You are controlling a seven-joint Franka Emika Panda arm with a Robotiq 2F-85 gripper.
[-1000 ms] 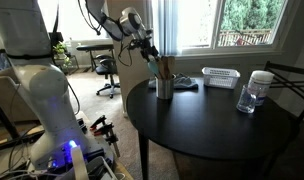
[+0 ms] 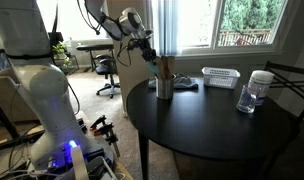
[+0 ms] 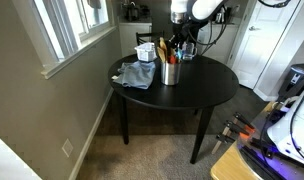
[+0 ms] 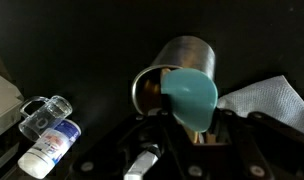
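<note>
A metal canister (image 2: 165, 88) stands upright on the dark round table, holding wooden and other utensils; the same canister (image 3: 171, 74) shows in exterior view 2. In the wrist view I look down on the canister (image 4: 185, 57), with a teal utensil head (image 4: 192, 98) between the camera and its opening. My gripper (image 2: 149, 60) hangs above the canister, close to the utensils' upper ends. The teal head lies right at my dark fingertips and hides part of the gap. Whether the fingers press on it is unclear.
Behind the canister sits a white basket (image 2: 221, 77). A grey-blue cloth (image 3: 137, 75) lies close by the canister. A clear mug (image 2: 255, 91) stands at the table's right. In the wrist view a clear mug (image 4: 45, 116) and a labelled bottle (image 4: 49, 148) appear. The table's front is bare.
</note>
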